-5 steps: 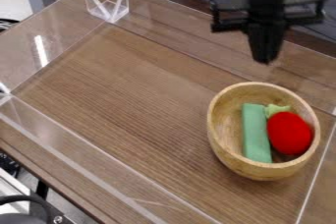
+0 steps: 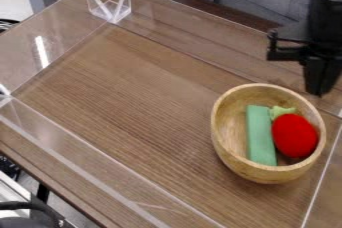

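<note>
A wooden bowl (image 2: 231, 150) sits on the right part of the table, holding a red round object (image 2: 294, 137), a green block (image 2: 259, 132) and a small light-green piece beside them. The dark gripper (image 2: 293, 50) is high at the top right, behind the bowl and apart from it; its fingertips are blurred, and whether they are open or shut is unclear.
A small clear V-shaped plastic piece (image 2: 110, 4) stands at the back left of the wooden table (image 2: 107, 102). The middle and front left of the table are bare.
The arm and gripper have moved to the right over the last second and appear somewhat lower. The bowl and its contents have not moved.
</note>
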